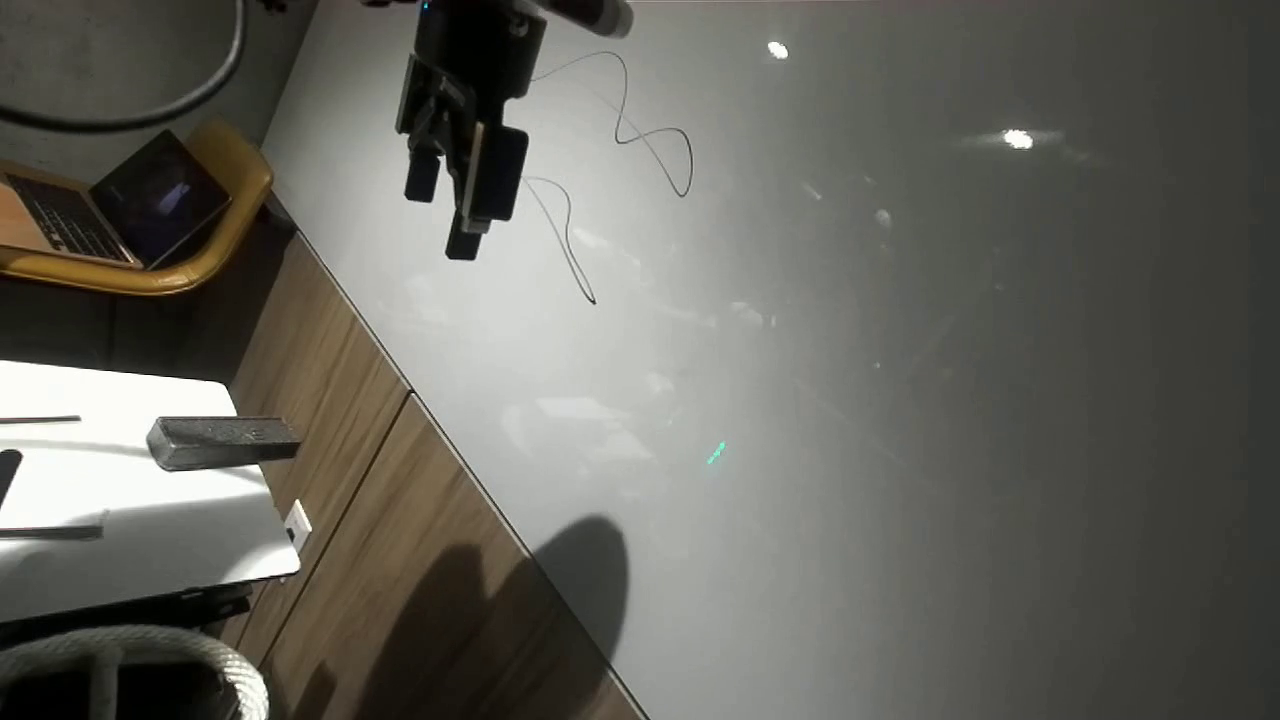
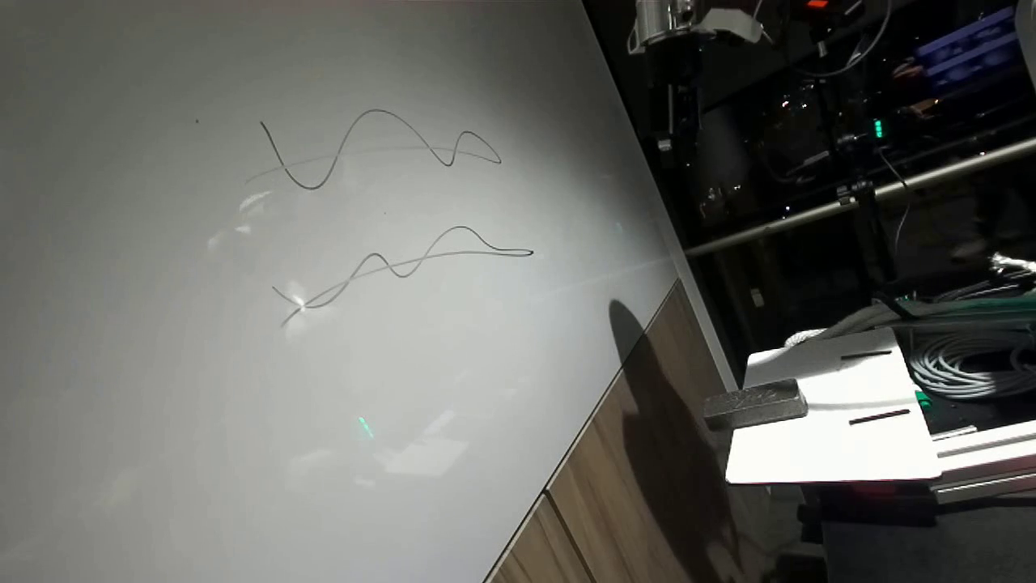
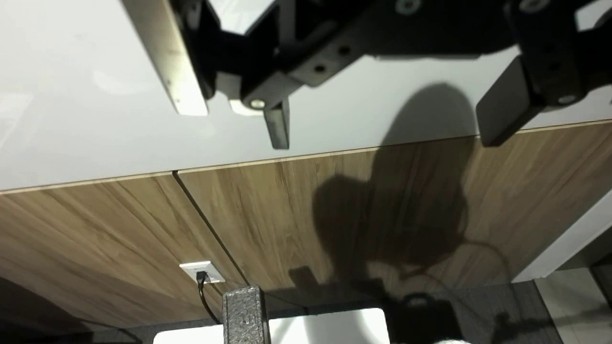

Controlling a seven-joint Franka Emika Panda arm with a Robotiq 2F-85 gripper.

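A dark grey block, like an eraser (image 1: pixel 226 443), lies on a white board or shelf (image 1: pixel 144 572), its end jutting past the edge. The same block (image 2: pixel 755 404) shows on the white surface in exterior view 2, and at the bottom of the wrist view (image 3: pixel 245 315). Two wavy dark lines (image 2: pixel 371 111) mark the large whiteboard (image 2: pixel 146 389). My gripper (image 1: pixel 445 214) is held in front of this board, up and to the right of the block in exterior view 1. Its fingers (image 3: pixel 505 106) stand wide apart in the wrist view, with nothing between them.
Wood panels (image 1: pixel 348 480) with a power outlet (image 3: pixel 202 271) adjoin the whiteboard. A laptop (image 1: pixel 126 204) rests on a yellow chair (image 1: pixel 246 168). Coiled cable (image 2: pixel 957 364) lies near the white shelf. Open space separates gripper and block.
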